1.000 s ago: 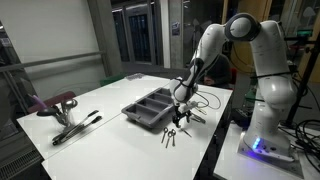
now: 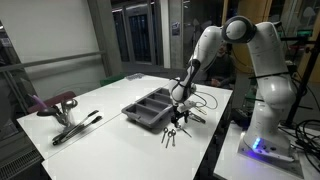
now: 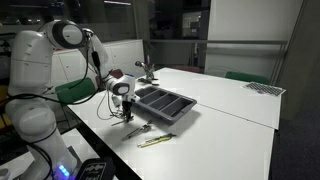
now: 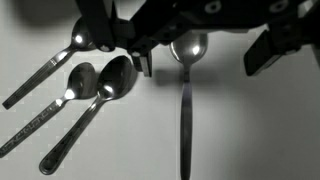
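My gripper is open in the wrist view, its fingers parted around the upper part of a single spoon (image 4: 186,115) without visibly touching it. That spoon lies with its handle toward the bottom of the view, its bowl partly hidden by the gripper. To the left, three more spoons rest on the white table: a plain one (image 4: 72,133), one with a patterned handle (image 4: 35,122) and another (image 4: 45,74) farther up. In exterior view 1 the gripper (image 2: 178,121) hangs low over the table, close to the small cutlery.
A grey compartment tray (image 3: 168,106) stands beside the arm, its compartments appearing empty. Yellow-handled utensils (image 3: 155,142) lie in front of it. Dark-handled utensils and a container (image 2: 68,121) occupy the table's far left side. Much of the white table (image 3: 225,145) is bare.
The arm stays almost in place over the cutlery, at most shifting slightly. The tray and utensils look unmoved.
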